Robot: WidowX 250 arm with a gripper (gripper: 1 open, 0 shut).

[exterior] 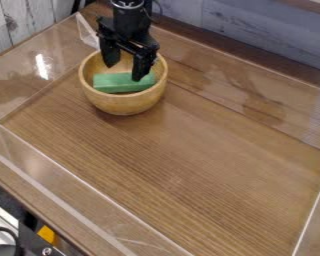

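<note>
A tan wooden bowl (pixel 123 100) sits on the wooden table near the back left, with a green rectangular block (pixel 120 84) lying inside it. My black gripper (pixel 125 62) hangs over the bowl, its fingers open and reaching down to just above or beside the block; whether they touch it I cannot tell.
The wide table (pixel 190 175) is bare to the right and front. A low wall runs along the back, and some dark cable and a small yellow item lie off the table's lower left edge.
</note>
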